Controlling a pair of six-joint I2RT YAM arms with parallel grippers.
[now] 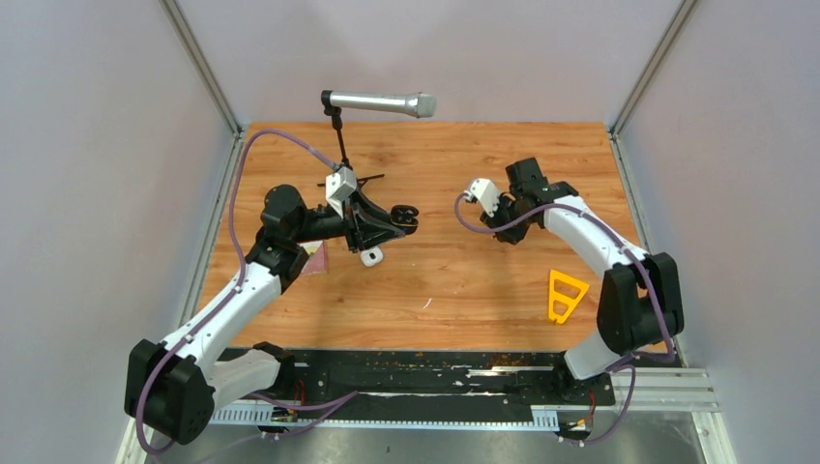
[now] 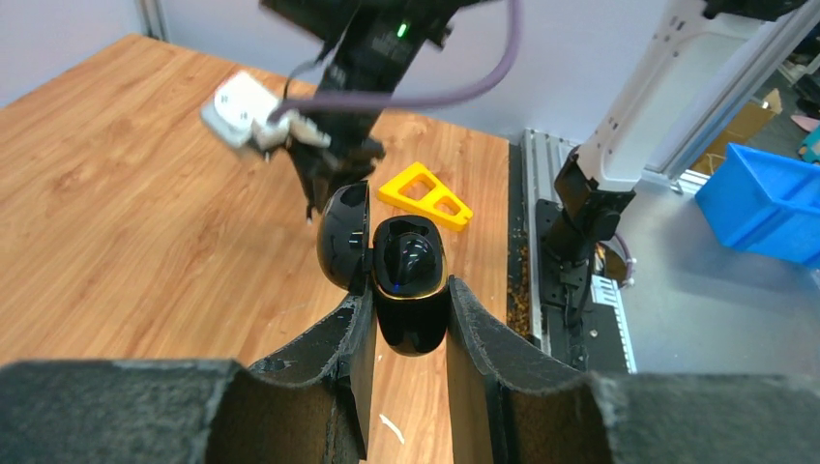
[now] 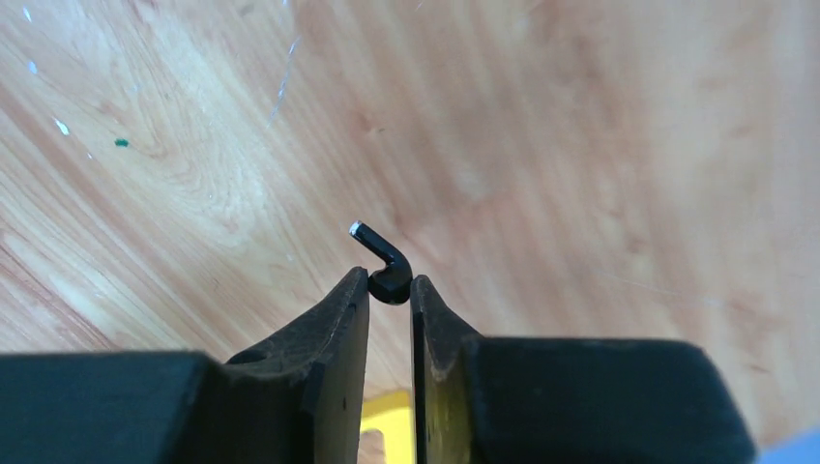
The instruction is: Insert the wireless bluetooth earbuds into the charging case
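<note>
My left gripper (image 1: 392, 227) is shut on the black charging case (image 2: 411, 285), which has its lid raised, at mid-left in the top view and between the fingertips in the left wrist view. My right gripper, at the right in the top view, is shut on a black earbud (image 3: 387, 256) with a stem and silver tip, held above the bare wood. Whether the case has anything in its slots is too small to tell.
A yellow triangular piece (image 1: 566, 295) lies front right on the wooden table (image 1: 445, 290). A microphone on a stand (image 1: 377, 101) is at the back left. A small white item (image 1: 371, 257) and a pink packet (image 1: 314, 263) lie under the left arm.
</note>
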